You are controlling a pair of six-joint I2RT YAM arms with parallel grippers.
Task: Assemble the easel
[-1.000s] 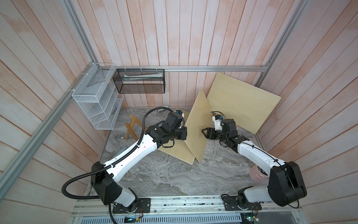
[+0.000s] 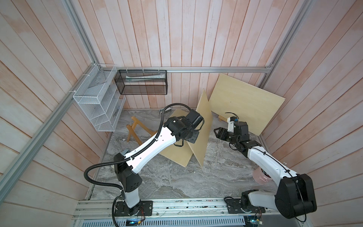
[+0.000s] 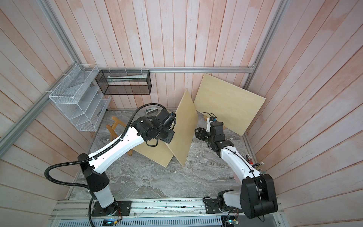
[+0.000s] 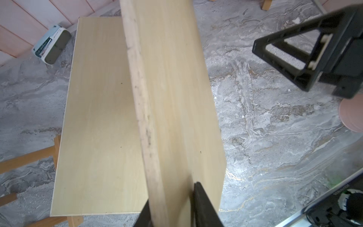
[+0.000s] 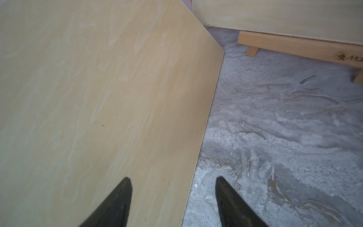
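Note:
A pale wooden board [image 2: 203, 136] stands on edge, tilted, in the middle of the floor. Its near edge runs between the fingers of my left gripper; whether they press on it cannot be told. Another board [image 4: 102, 124] lies low to its left, over light wooden legs [image 2: 133, 129]. My right gripper is open on the other side of the standing board, its fingers apart and empty. In the right wrist view the board's face fills the left half, beyond those fingers.
A large board [image 2: 245, 102] leans in the back right corner above a wooden bar [image 5: 298, 47]. A stapler-like object [image 4: 51, 44] lies near the back wall, and a pink bucket [image 2: 261, 176] stands at right. Front floor is clear.
The left arm has moved right and its gripper turned at the board. The standing board has changed slightly in angle. My right gripper has backed rightward, away from the board.

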